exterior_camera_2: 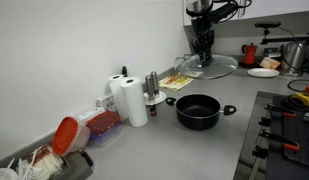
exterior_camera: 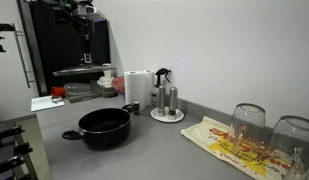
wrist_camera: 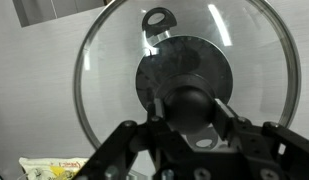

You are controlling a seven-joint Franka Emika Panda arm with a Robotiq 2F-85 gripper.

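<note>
My gripper is shut on the dark round knob (wrist_camera: 189, 108) of a clear glass lid (wrist_camera: 256, 75). In exterior view 2 the lid (exterior_camera_2: 207, 68) hangs in the air, apart from the black two-handled pan (exterior_camera_2: 198, 112) on the grey counter. Exterior view 1 has the lid (exterior_camera: 82, 70) nearly edge-on, above and to the left of the pan (exterior_camera: 104, 127). Through the glass, the wrist view shows the pan's handle (wrist_camera: 158, 21) and dark interior, partly hidden by the knob. The pan is uncovered.
Upturned glass jars (exterior_camera: 248, 126) stand on a yellow patterned cloth (exterior_camera: 216, 140) at the right. Behind the pan are a plate (exterior_camera: 167, 115) with slim grinders and a paper towel roll (exterior_camera: 139, 88). Bare counter (exterior_camera_2: 159, 150) lies around the pan.
</note>
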